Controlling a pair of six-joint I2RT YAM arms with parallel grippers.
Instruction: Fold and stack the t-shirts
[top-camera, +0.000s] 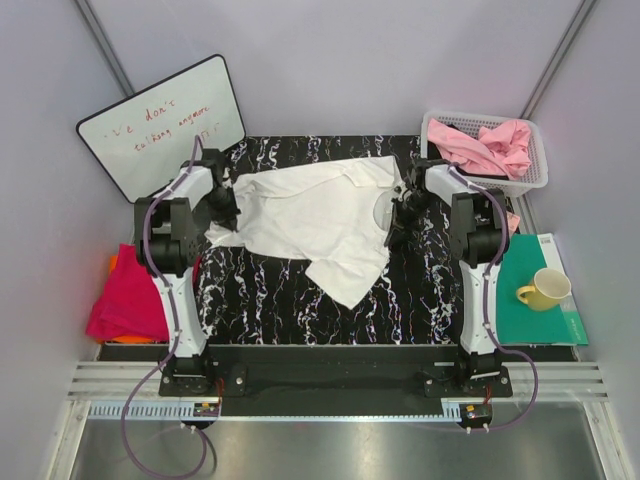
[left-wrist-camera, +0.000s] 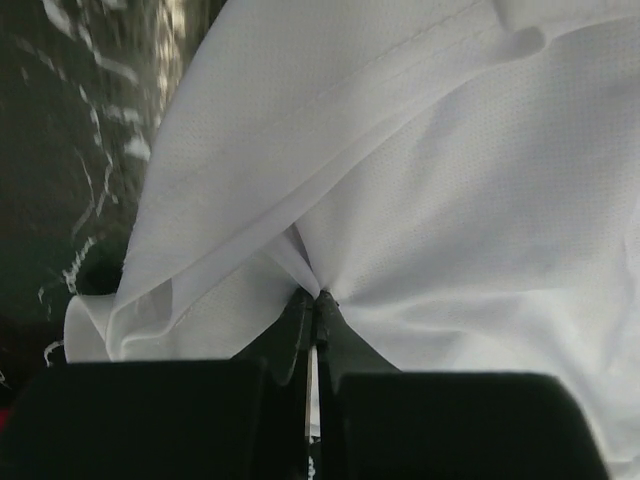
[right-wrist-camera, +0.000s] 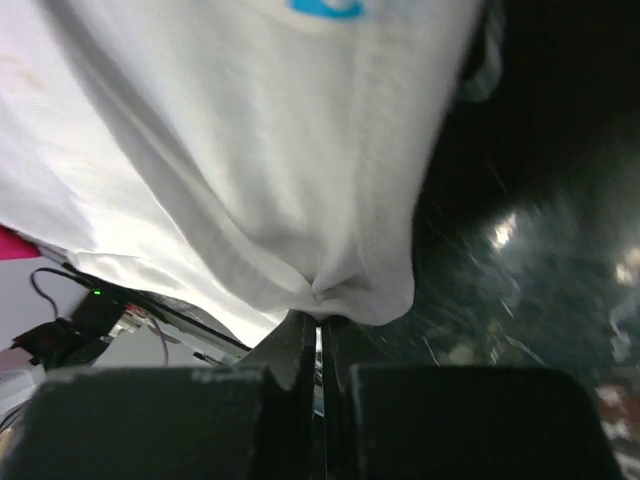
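A white t-shirt (top-camera: 310, 210) lies spread on the black marble table, its upper edge folded over and one sleeve reaching toward the front. My left gripper (top-camera: 230, 225) is at its left end, shut on the fabric, which puckers into the fingertips in the left wrist view (left-wrist-camera: 318, 300). My right gripper (top-camera: 392, 235) is at its right edge, shut on the cloth, which gathers at the tips in the right wrist view (right-wrist-camera: 315, 312).
A red folded pile (top-camera: 125, 300) lies at left, below a whiteboard (top-camera: 160, 125). A white basket (top-camera: 538, 165) with pink cloth stands back right. A yellow mug (top-camera: 548, 290) sits on a green board. The table front is mostly clear.
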